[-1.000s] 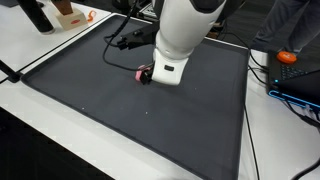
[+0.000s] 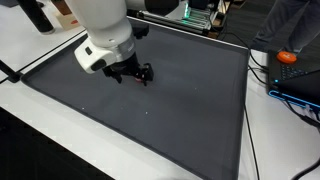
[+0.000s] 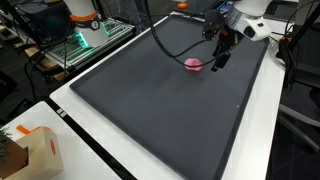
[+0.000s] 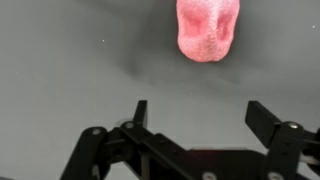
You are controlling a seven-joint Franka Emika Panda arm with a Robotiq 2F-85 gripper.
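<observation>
A pink, rounded object with dimples [image 4: 208,28] lies on the dark mat at the top of the wrist view. My gripper is open, its two black fingers [image 4: 140,112] wide apart with only bare mat between them. The object sits beyond the fingertips, apart from them. In exterior view 2 the pink object [image 3: 193,64] shows in full on the mat, just left of the gripper [image 3: 216,64]. Exterior view 1 shows little more than a bit of pink beside the black fingers, as the gripper hides most of it.
The dark mat [image 3: 150,110] is largely clear around the object. A black cable [image 3: 160,45] arcs low over it near the arm. A wooden-coloured box [image 3: 38,155] stands outside the mat's far left corner, and an orange-topped black device [image 2: 288,65] is off to the right.
In exterior view 1 the arm and gripper have moved left, from the right of the pink object to over its left side. The object stays about where it was.
</observation>
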